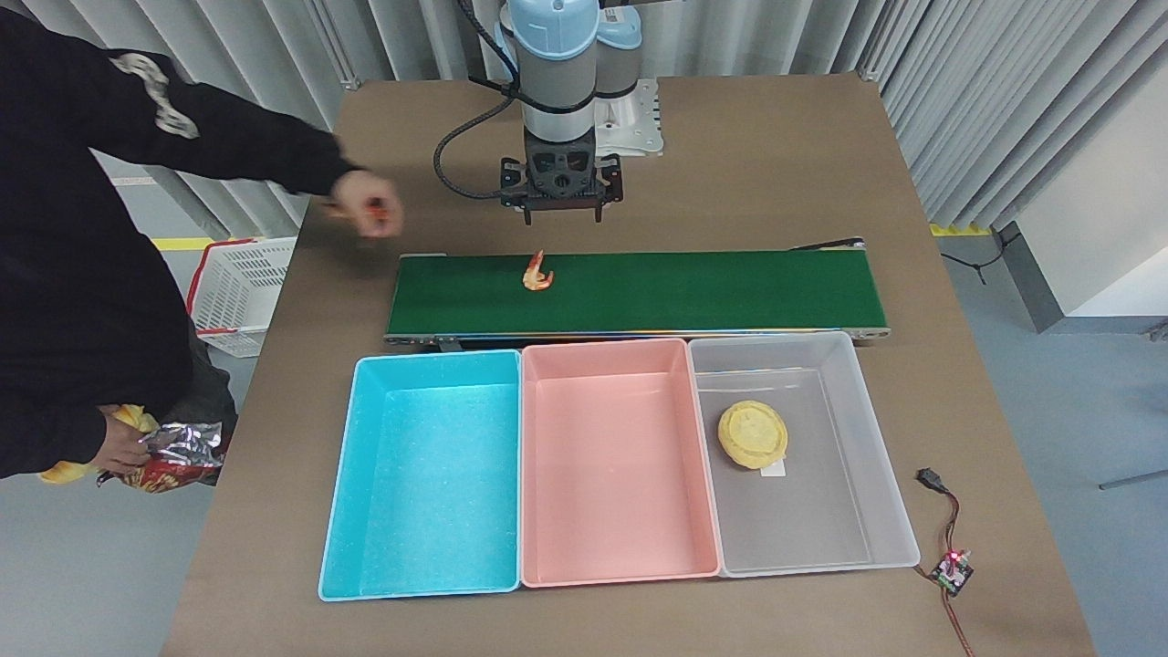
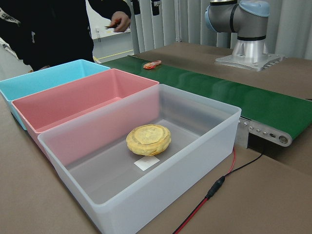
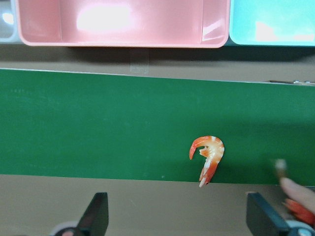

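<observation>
My gripper (image 1: pixel 561 206) hangs above the far side of the green conveyor belt (image 1: pixel 701 286), open, with nothing between its fingers. A shrimp (image 1: pixel 537 277) lies on the belt, seen in the wrist view (image 3: pixel 209 155) just beyond and between my fingertips, apart from them. At the left, a person's hand (image 1: pixel 367 203) holds something reddish, blurred in the wrist view. A round yellow pastry (image 1: pixel 752 434) lies in the clear grey bin (image 1: pixel 832 515). The pink bin (image 1: pixel 619 471) and the blue bin (image 1: pixel 416 482) are empty.
The three bins stand side by side in front of the belt. A cable with a small board (image 1: pixel 951 571) lies at the front right. The person stands at the left with packaging in the other hand. The table behind the belt is clear.
</observation>
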